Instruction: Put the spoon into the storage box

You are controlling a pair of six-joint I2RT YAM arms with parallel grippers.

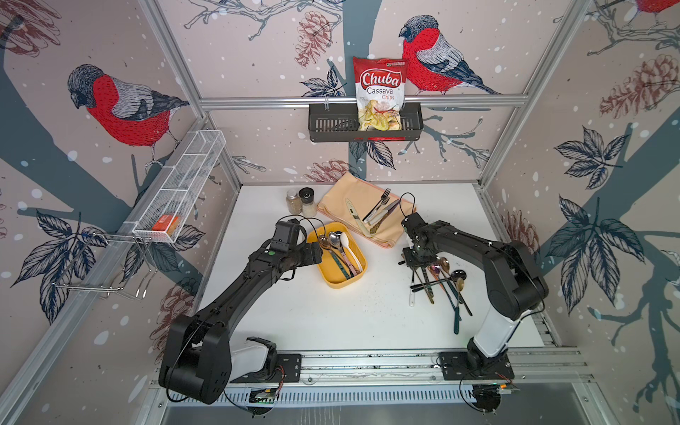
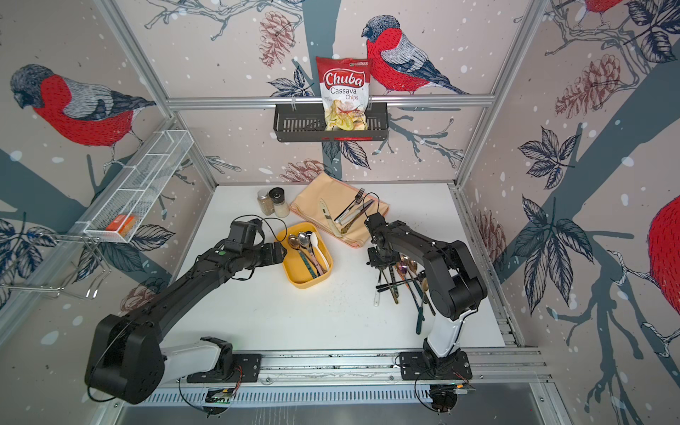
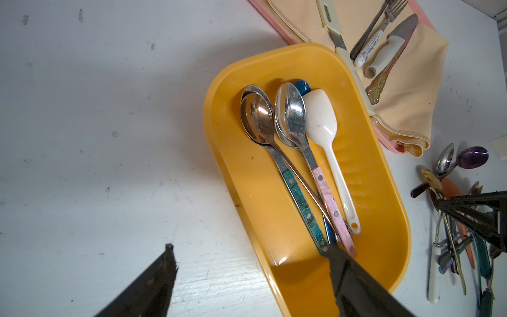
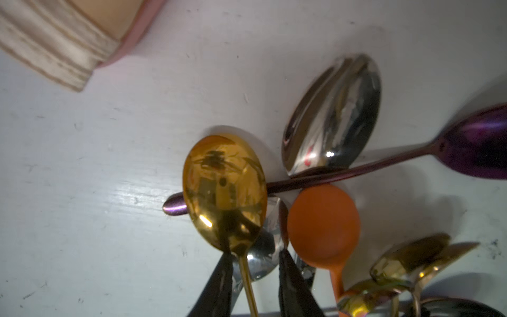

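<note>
The yellow storage box (image 3: 274,232) holds several spoons and a white spoon (image 3: 322,124). My left gripper hangs open over the box's near-left side, nothing between its fingers. My right gripper is low over the pile of cutlery to the right, open, its fingertips either side of the handle of a gold spoon (image 4: 224,187). An orange spoon (image 4: 323,224), a purple spoon (image 4: 475,142) and a steel spoon (image 4: 332,111) lie around it.
A peach cloth (image 1: 340,194) with knives and forks lies behind the box. Two shakers (image 1: 308,205) stand at back left. The front middle of the white table (image 1: 375,318) is clear.
</note>
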